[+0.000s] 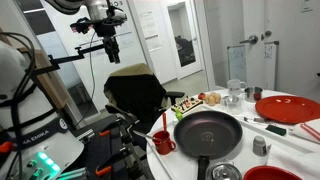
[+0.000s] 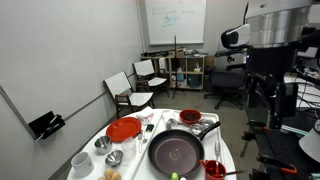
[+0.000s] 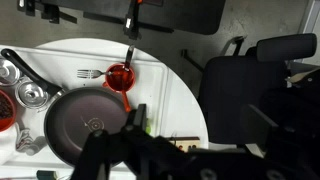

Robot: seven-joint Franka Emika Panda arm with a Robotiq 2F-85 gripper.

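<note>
No object is between the fingers of my gripper (image 1: 112, 48), which hangs open high over the floor beside the table. In the wrist view its dark fingers show blurred along the bottom edge. On the white table a black frying pan (image 1: 208, 135) lies with its handle toward the near side. A red cup (image 3: 121, 77) stands beside it, with a red-handled utensil standing in it, and a fork (image 3: 92, 73) lies against the cup. A large red plate (image 1: 287, 108) rests farther back. My gripper touches none of these.
A white mug (image 2: 82, 163) and metal cups (image 1: 252, 94) stand around the plate. Glass-lidded jars (image 3: 33, 94) and a red bowl (image 1: 270, 173) sit near the pan handle. A dark chair (image 1: 135, 90) stands beside the table, below the arm.
</note>
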